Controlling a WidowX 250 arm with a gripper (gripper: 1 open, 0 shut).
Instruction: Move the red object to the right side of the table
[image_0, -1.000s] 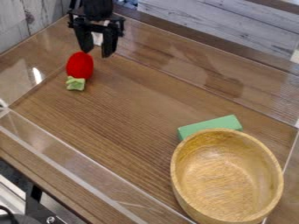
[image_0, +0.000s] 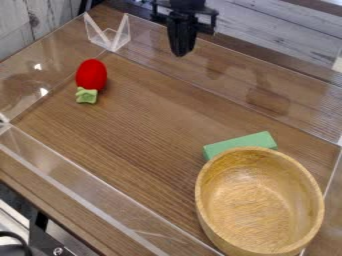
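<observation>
The red object (image_0: 91, 74) is a rounded shape lying on the left side of the wooden table, with a small pale green piece (image_0: 87, 96) against its near end. My gripper (image_0: 185, 44) is dark and hangs at the top of the view, farther back and well to the right of the red object, clear of it. The fingers are small and blurred there, so their opening cannot be made out. No object shows in the gripper.
A large wooden bowl (image_0: 214, 200) stands at the near right, a green block (image_0: 239, 145) just behind it. A clear, angular container or wire shape (image_0: 111, 38) sits at the back left. The middle of the table is bare.
My gripper has risen from just behind the red object and swung right along the table's back. The red object and its green piece lie in the same place.
</observation>
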